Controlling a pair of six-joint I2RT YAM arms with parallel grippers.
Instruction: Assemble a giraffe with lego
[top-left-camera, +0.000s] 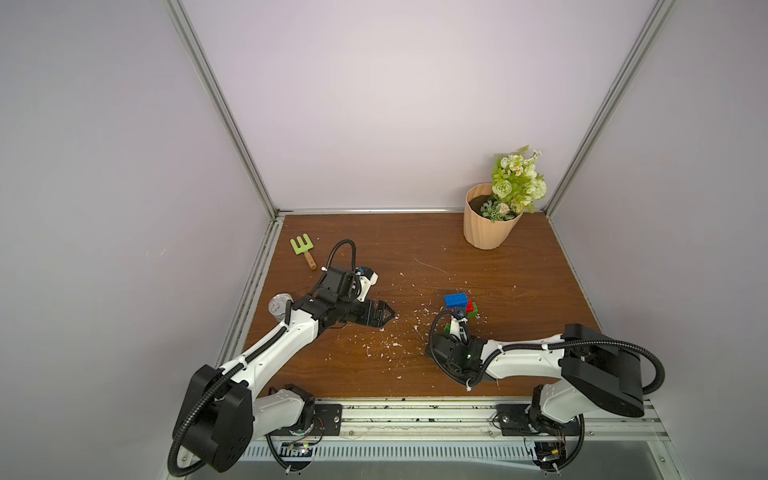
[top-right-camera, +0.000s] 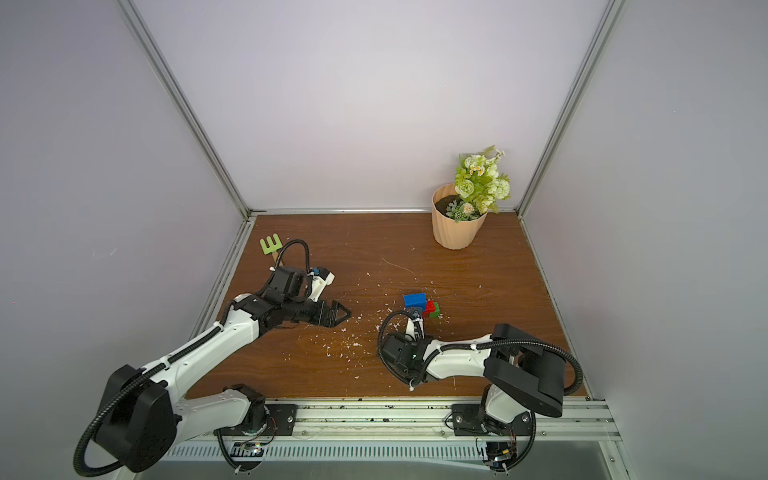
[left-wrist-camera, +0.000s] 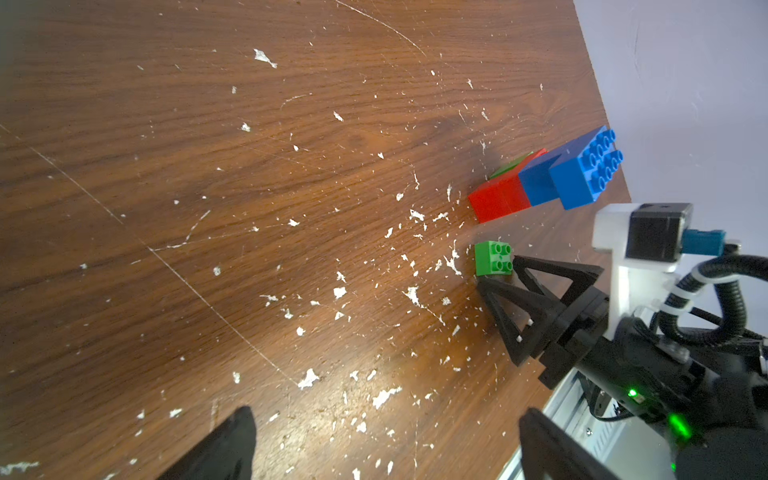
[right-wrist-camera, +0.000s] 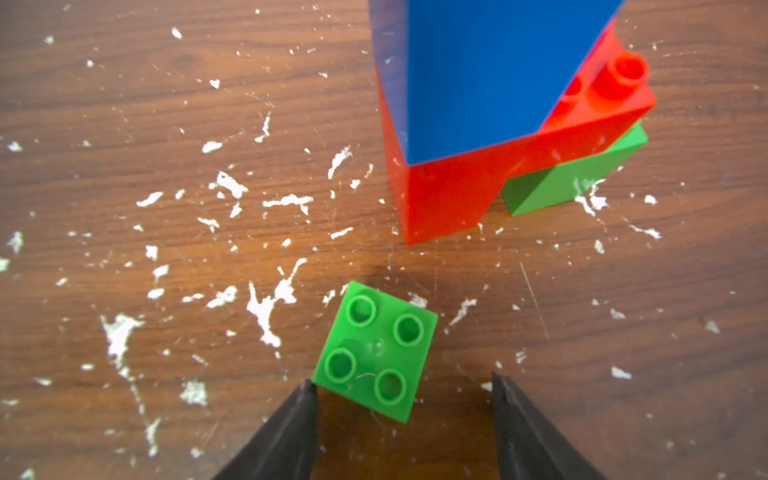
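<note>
In the right wrist view, a small green brick (right-wrist-camera: 376, 349) lies studs up on the table, just ahead of my right gripper. It is closer to the left finger (right-wrist-camera: 289, 436); whether they touch I cannot tell. The fingers are parted with nothing clamped between them. Behind it stands a joined piece: a red part (right-wrist-camera: 448, 196), a taller blue part (right-wrist-camera: 496, 72) on top, and green (right-wrist-camera: 572, 172) low at its right. Seen from the left wrist, the blue part (left-wrist-camera: 580, 169) sits upright on the red part. My left gripper (top-left-camera: 389, 314) hovers empty and open, left of the bricks.
A flower pot (top-left-camera: 485, 232) stands at the back right. At the left lie a green toy fork (top-left-camera: 302, 245) and a clear round object (top-left-camera: 279, 305). White flecks dot the table; its middle between the arms is free of bricks.
</note>
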